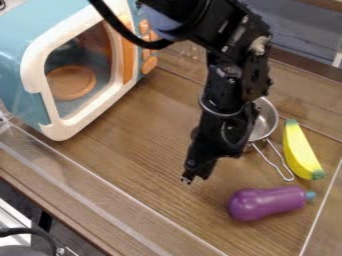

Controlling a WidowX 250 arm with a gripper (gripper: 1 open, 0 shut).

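Note:
My black gripper [195, 174] hangs low over the wooden counter, shut, with nothing visible between its fingers. To its lower right a purple eggplant [265, 202] lies apart from it. A yellow banana [302, 151] lies at the right. A metal strainer [267, 121] with a wire handle sits behind the gripper, partly hidden by the arm.
A blue and white toy oven [56, 122] with an orange disc inside stands at the upper left. The wooden counter [140, 165] is clear left of and in front of the gripper. Dark cables and a gap lie beyond the lower-left edge.

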